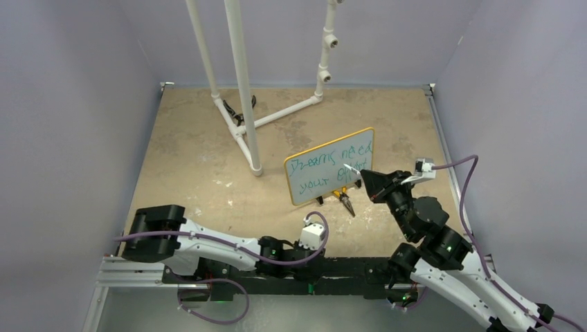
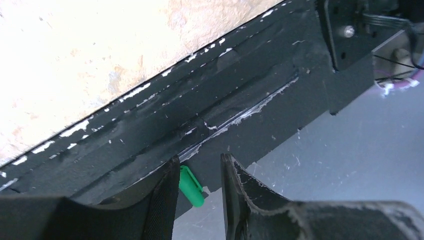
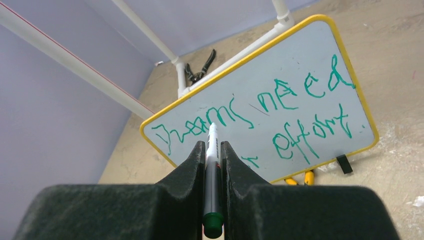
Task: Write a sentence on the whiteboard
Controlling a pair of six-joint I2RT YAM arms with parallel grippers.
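The whiteboard (image 1: 329,167) with a yellow frame bears green handwriting, "Dreams need your effort", over two lines. My right gripper is shut on a white marker (image 3: 212,170) with a green end; its uncapped tip points up towards the board. In the top view the marker (image 1: 351,168) is in front of the board's right part; whether it touches is hard to tell. A green cap (image 2: 191,186) lies on the black table edge. My left gripper is open over that edge, and the cap shows in the gap between its fingers, apparently below them.
Yellow-handled pliers (image 1: 344,201) lie under the board's lower edge. A white pipe frame (image 1: 244,90) stands behind on the left, with dark cutters (image 1: 239,114) by its base. The tabletop left of the board is clear in front of the pipe frame.
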